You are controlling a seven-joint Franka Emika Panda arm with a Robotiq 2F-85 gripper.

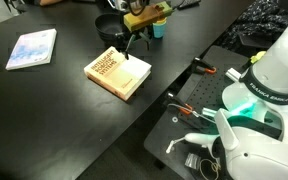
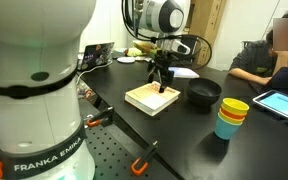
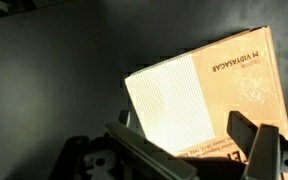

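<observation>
A thick book with an orange and white cover lies flat on the dark table. My gripper is open above its far edge in exterior view 1. From exterior view 2, the gripper hangs just over the same book, with nothing held. In the wrist view the cover of the book fills the right half, and the two dark fingers stand apart over its lower part. Whether a fingertip touches the cover cannot be made out.
Close behind the book is a black bowl, with stacked yellow, orange and blue cups beside it. Another white-covered book lies at the left of exterior view 1. Bare table stretches in front of the book. A person sits behind the table.
</observation>
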